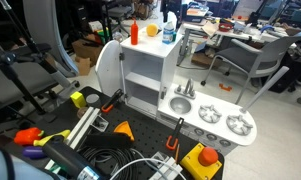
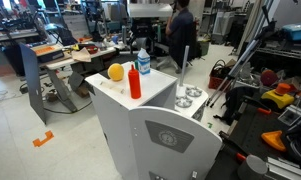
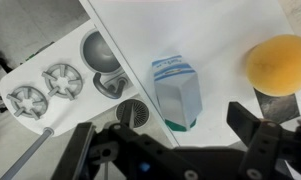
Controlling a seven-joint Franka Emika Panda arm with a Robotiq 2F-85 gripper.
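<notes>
A white-and-blue bottle [image 3: 178,98] with a green part showing below lies between and ahead of my open gripper in the wrist view. No contact shows between it and the fingers. The same bottle [image 1: 169,34] stands on top of a white toy kitchen cabinet [image 1: 145,72], with the gripper [image 1: 170,16] just above it. Also on that top are a yellow rounded object [image 3: 278,65] and a red squeeze bottle [image 2: 134,84].
Beside the cabinet, a white counter holds a sink [image 3: 98,50] with a faucet and stove burners [image 3: 62,80]. An upright cabinet door [image 2: 175,140] stands at the front. Tools and colored toys [image 1: 202,160] crowd the dark table.
</notes>
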